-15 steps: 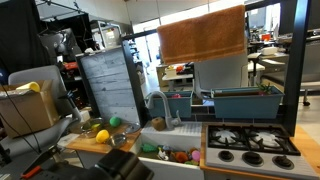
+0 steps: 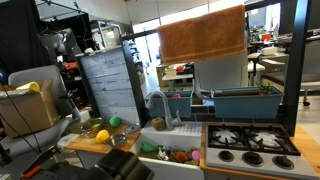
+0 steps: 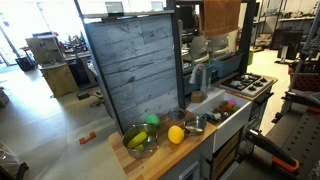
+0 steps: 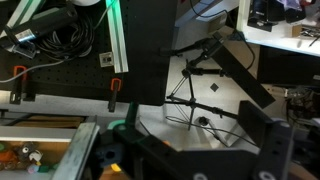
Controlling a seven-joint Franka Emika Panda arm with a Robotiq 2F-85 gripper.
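Note:
In the wrist view my gripper has its two dark fingers spread apart, with nothing visible between them. Below it lie a dark perforated surface and the floor. A steel pot (image 3: 140,146) on the wooden counter holds yellow and green items. Close to it are a yellow round thing (image 3: 177,134) and a green one (image 3: 158,95). Several small colourful objects (image 2: 180,155) lie in the white sink (image 2: 150,170). To the right of the sink sits a gas stove (image 2: 252,143). My gripper is apart from all of these.
An orange-brown towel (image 2: 203,33) hangs above the counter. Behind the sink rises a tap (image 2: 160,105), and a blue bin (image 2: 235,105) is at the back. A grey wood-look panel (image 3: 140,70) walls off the counter. Cables (image 4: 70,35) lie on the perforated surface.

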